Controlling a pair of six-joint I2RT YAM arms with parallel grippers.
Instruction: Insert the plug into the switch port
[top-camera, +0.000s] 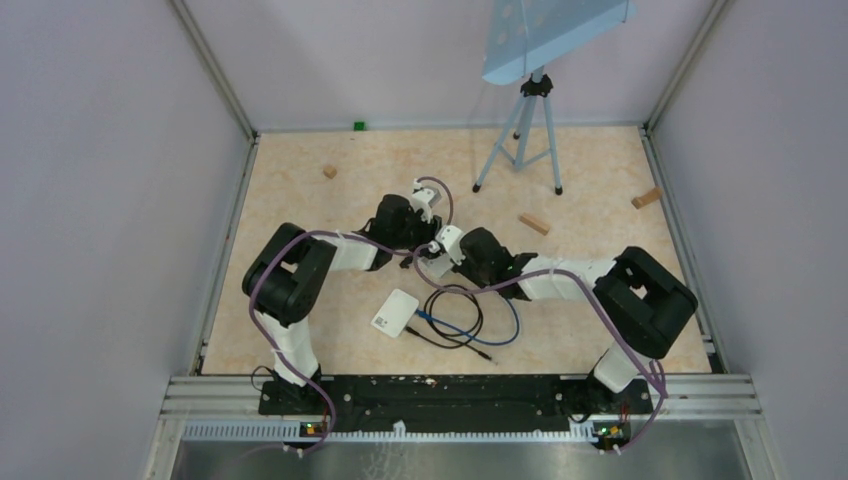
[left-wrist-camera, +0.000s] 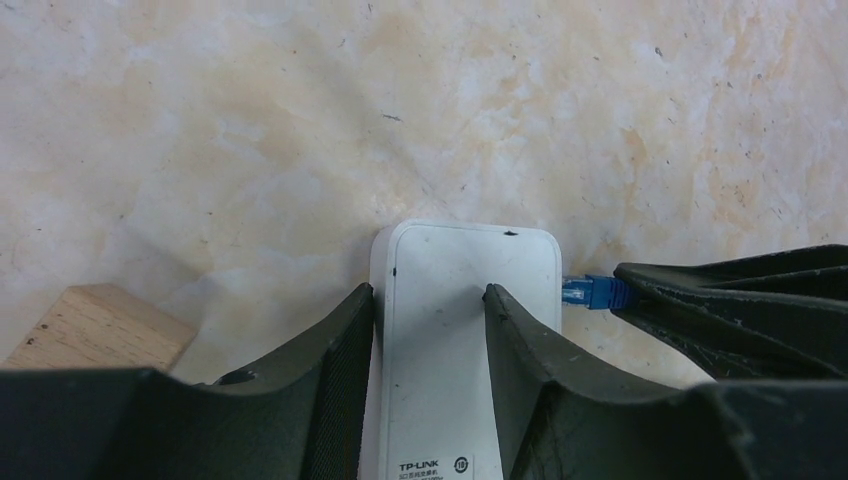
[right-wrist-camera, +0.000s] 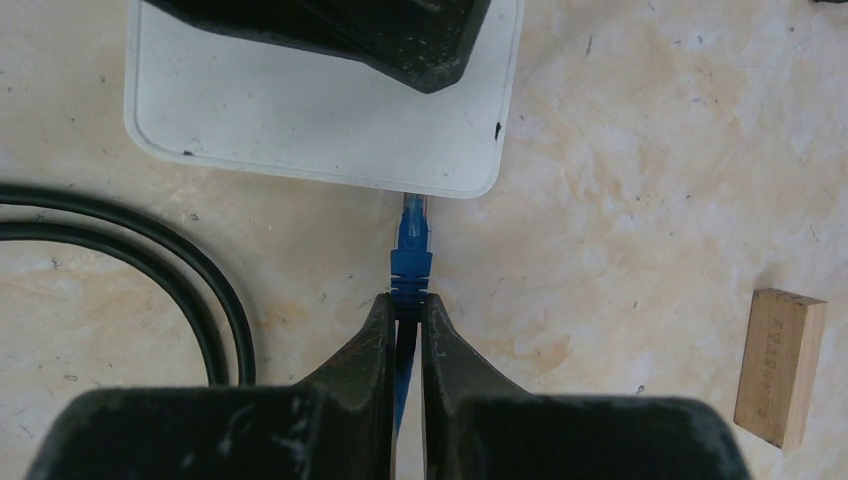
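Note:
Between the fingers of my left gripper is the white TP-LINK switch (left-wrist-camera: 470, 260), held with the fingers shut on it. My right gripper is shut on the blue plug (right-wrist-camera: 411, 262) just behind its body. In the right wrist view the plug's clear tip (right-wrist-camera: 415, 205) meets the switch's edge (right-wrist-camera: 450, 192). How deep the tip sits in a port cannot be told, since the port face is hidden from above. From the left wrist view, too, the blue plug (left-wrist-camera: 590, 291) touches the switch's right side, with the right gripper's dark fingers (left-wrist-camera: 700, 300) behind it.
A white box (top-camera: 395, 313) and a coiled black cable (top-camera: 455, 318) lie in front of the arms. Wooden blocks (top-camera: 534, 223) are scattered beyond them. A tripod (top-camera: 522, 135) stands at the back. The table's left front is clear.

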